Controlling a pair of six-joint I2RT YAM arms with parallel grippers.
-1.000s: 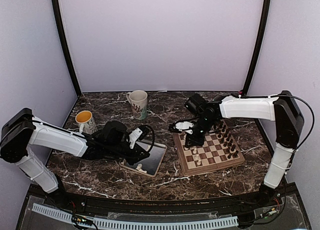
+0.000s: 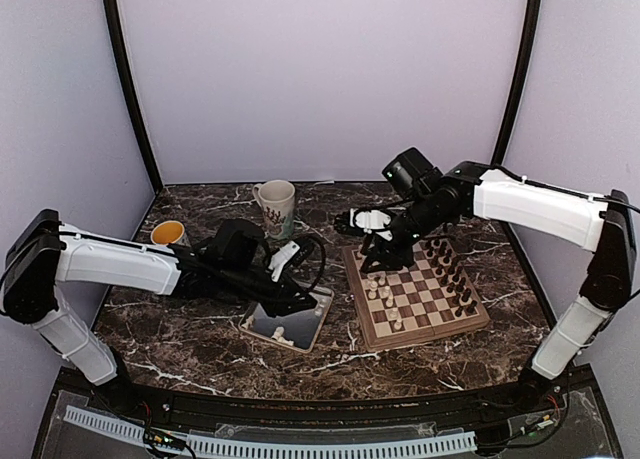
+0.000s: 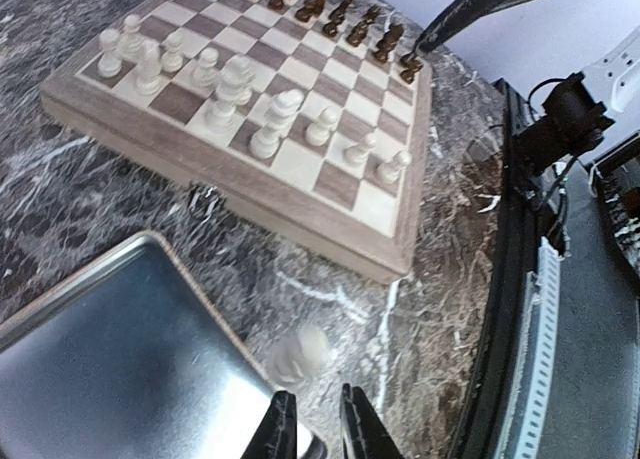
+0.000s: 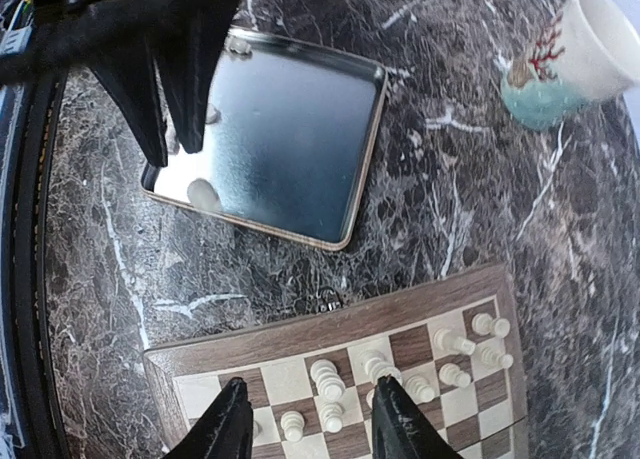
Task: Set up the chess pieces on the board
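Observation:
A pale chess piece (image 3: 300,354) shows blurred just past the fingertips of my left gripper, loose near the tray's right rim. The chess board (image 2: 425,329) carries dark pieces (image 2: 462,297) along its right side. White pieces (image 3: 228,94) stand along its left side. Above the board's left part hangs my right gripper, its fingers apart. Between them only board and standing white pieces (image 4: 327,379) show below. In the grey tray (image 4: 290,129) a few more white pieces (image 2: 282,336) lie near the front edge.
A tall white mug (image 2: 275,207) stands behind the tray, and an orange-lined mug (image 2: 170,233) is behind the left arm. Marble table (image 2: 330,374) lies bare in front of tray and board.
My right gripper has risen off the board's left part, uncovering white pieces there. The left gripper has shifted right toward the tray's right rim, and a pale piece now shows by its tip.

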